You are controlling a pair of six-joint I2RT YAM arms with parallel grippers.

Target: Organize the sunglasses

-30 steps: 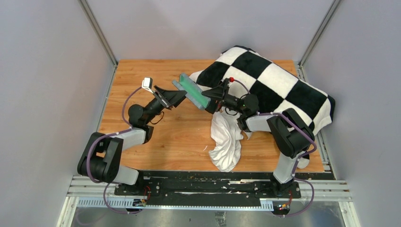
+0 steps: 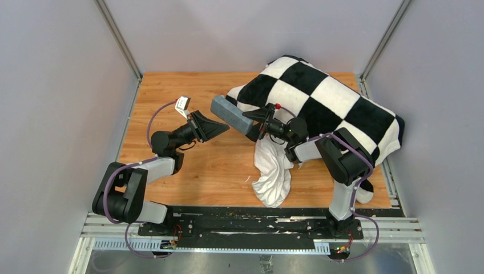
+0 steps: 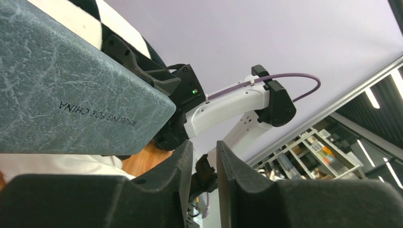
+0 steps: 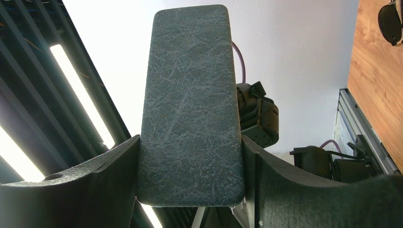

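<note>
A grey-blue glasses case (image 2: 231, 113) hangs above the table's middle, tilted, with my right gripper (image 2: 250, 124) shut on its near right end. No green lining shows now. In the right wrist view the case (image 4: 191, 90) stands up between both fingers. My left gripper is apart from the case, its fingers nearly together with a narrow empty gap. In the left wrist view the case (image 3: 76, 95) fills the left side, its printed face towards me. Sunglasses (image 4: 391, 23) lie on the wooden table, partly cut off by the right wrist view's edge.
A checkered black-and-white cushion (image 2: 319, 103) covers the back right of the table. White cloth (image 2: 273, 177) lies crumpled below the right arm. Bare wood (image 2: 220, 177) is clear in the front middle, and walls close in the sides and back.
A second ago the left gripper held the case and green lining showed. Now the left fingers are off it and drawn together; the case has been closed, its grey outside facing up.
</note>
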